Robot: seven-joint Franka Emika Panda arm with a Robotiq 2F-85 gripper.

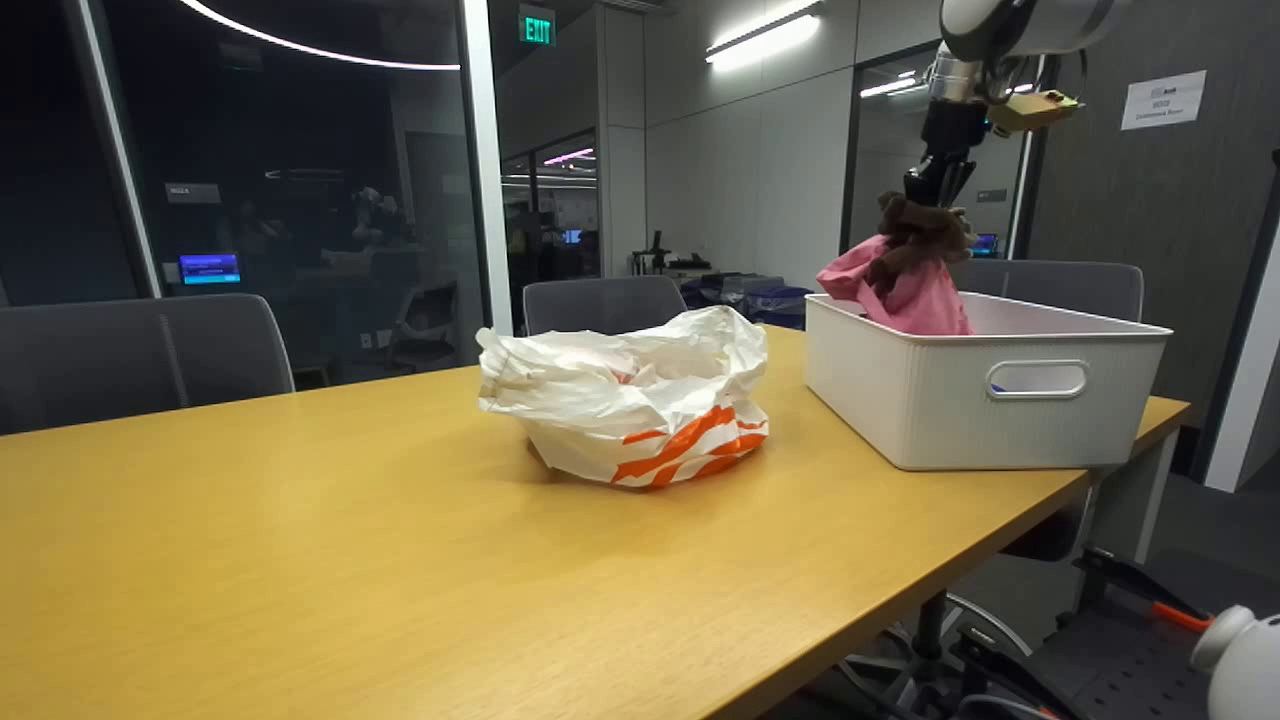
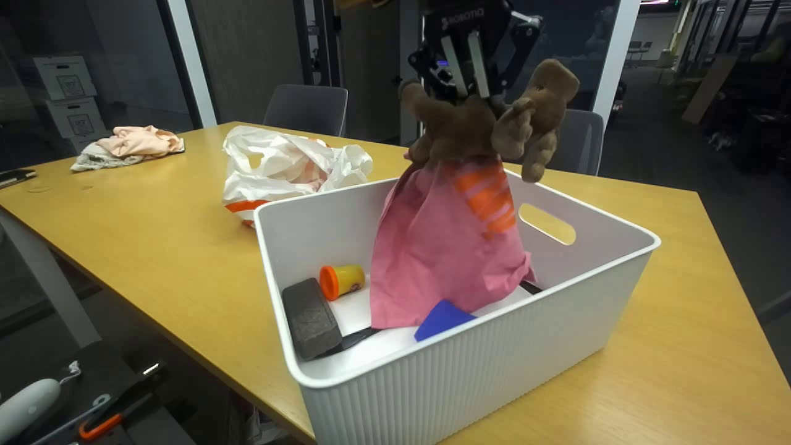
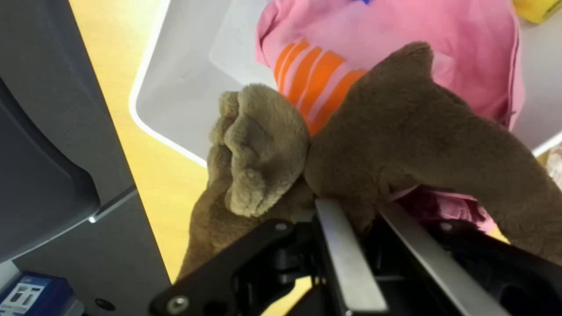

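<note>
A brown plush toy point(image 2: 463, 130) hangs above the white bin, with my gripper point(image 2: 474, 93) shut on it. Its soft limbs spread to both sides of the fingers in the wrist view, where the plush toy point(image 3: 421, 121) covers much of the middle. Pink cloth with orange stripes point(image 2: 445, 237) drapes down beneath the toy into the white bin point(image 2: 460, 385); whether the two are joined I cannot tell. In exterior view 1 the pink cloth point(image 1: 918, 300) rises over the rim and hides part of the bin's inside.
Inside the bin lie a yellow tub with an orange lid point(image 2: 342, 282), a dark block-like brush point(image 2: 309, 319) and a blue piece point(image 2: 443, 320). A crumpled white plastic bag point(image 1: 624, 396) stands beside the bin. Folded cloths point(image 2: 130, 146) lie at the table's far end.
</note>
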